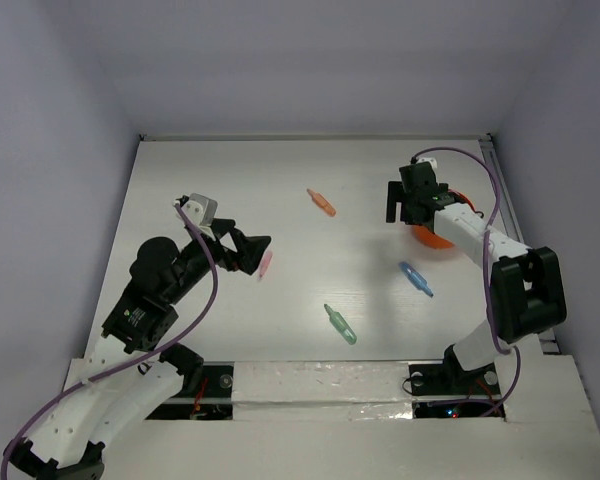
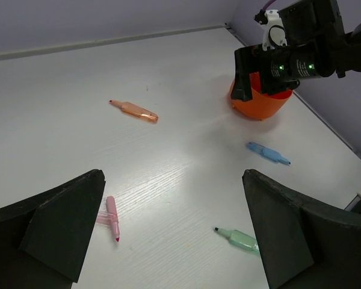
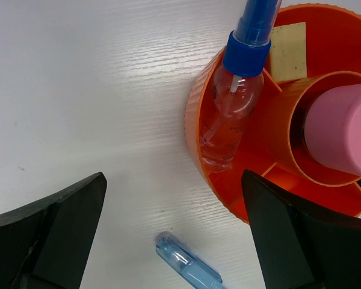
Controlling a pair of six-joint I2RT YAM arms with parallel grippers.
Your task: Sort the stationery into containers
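Note:
My right gripper is open over the left side of the orange organizer (image 3: 195,114), which holds a blue-capped clear bottle (image 3: 228,120), a pink cylinder (image 3: 343,126) and a pale yellow block (image 3: 289,51). A blue marker (image 3: 186,262) lies outside it on the table. My left gripper hangs open at the table's left. In the left wrist view an orange marker (image 2: 135,111), a pink marker (image 2: 113,220) and a green marker (image 2: 237,239) lie loose on the white table.
The white table (image 1: 210,170) is clear across its back left. Grey walls bound it at the back and sides, with the right one close behind the organizer.

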